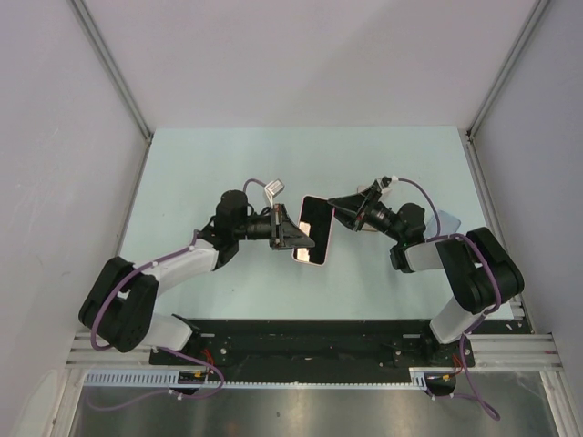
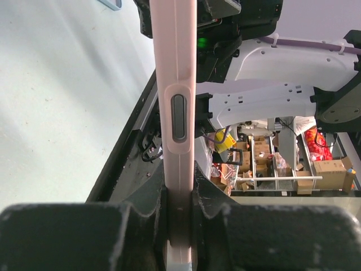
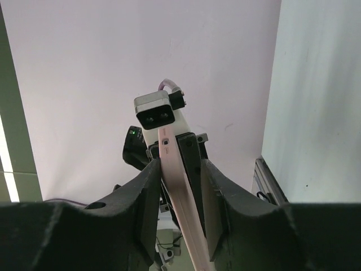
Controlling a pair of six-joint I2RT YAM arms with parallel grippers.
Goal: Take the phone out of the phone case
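A phone with a dark screen [image 1: 317, 218] is held up above the table in a pink case [image 2: 176, 62]. My left gripper is shut on the phone case, pinching its side edge near the lower left in the top view. The case's side button shows above the fingers in the left wrist view. At the upper right edge is my right gripper [image 1: 334, 208]. Its fingers stand open in the right wrist view, with the pink edge [image 3: 179, 186] running between the fingers. Whether either finger touches the case there I cannot tell.
A pale blue flat object [image 1: 444, 228] lies on the table at the right. Behind the right gripper a small brownish object [image 1: 366, 198] is partly hidden. The table's left and back areas are clear.
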